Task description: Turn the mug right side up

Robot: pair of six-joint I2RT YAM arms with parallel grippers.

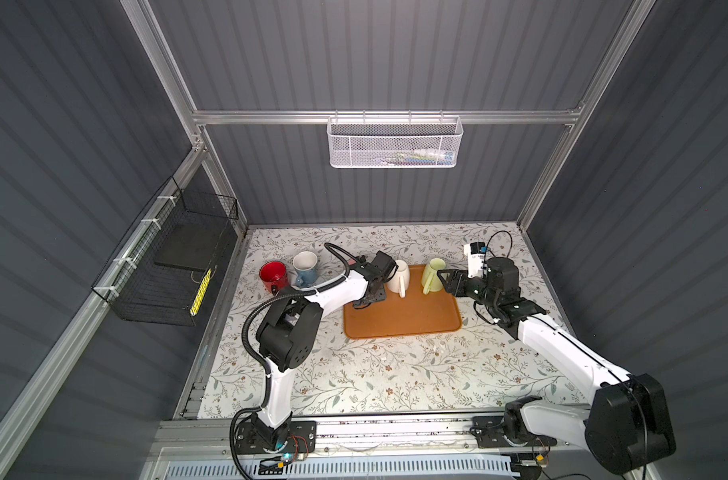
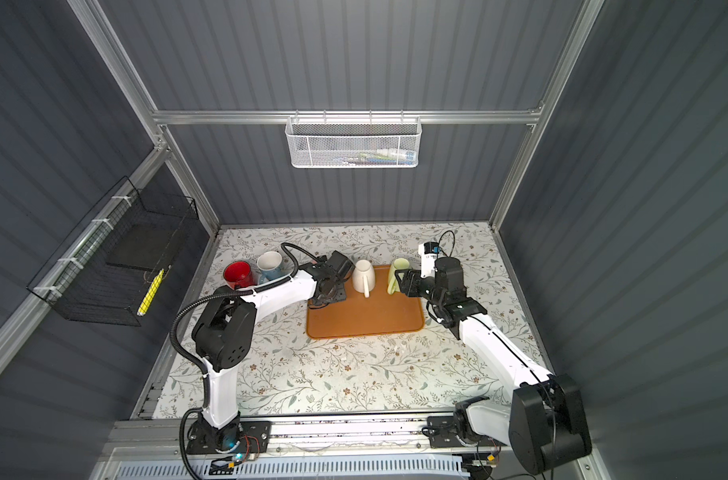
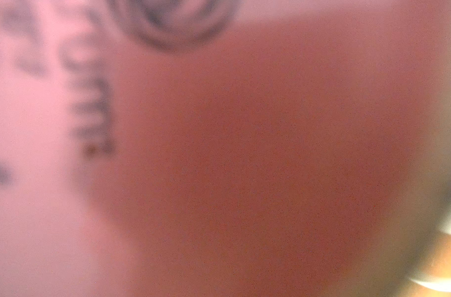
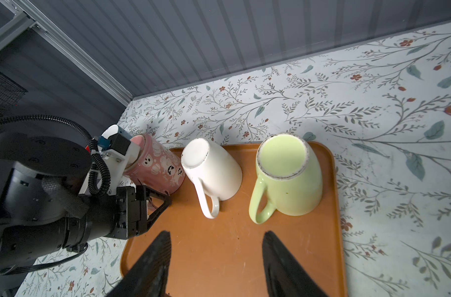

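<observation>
The pink patterned mug (image 4: 161,168) stands at the left back of the brown tray (image 4: 210,257), mostly hidden by my left arm in the top views. Its blurred pink surface (image 3: 37,212) with dark lettering fills the left wrist view. My left gripper is low at the mug's near side, fingers slightly apart, a bit of pink showing between them; any grip is unclear. A white mug (image 4: 215,170) and a green mug (image 4: 294,183) sit beside it, bases up. My right gripper is open and empty, back from the mugs.
Left of the tray stand a red mug (image 1: 273,274) and a blue mug (image 1: 305,266). A black wire basket (image 1: 176,256) hangs on the left wall. The tray's front half and the front table are clear.
</observation>
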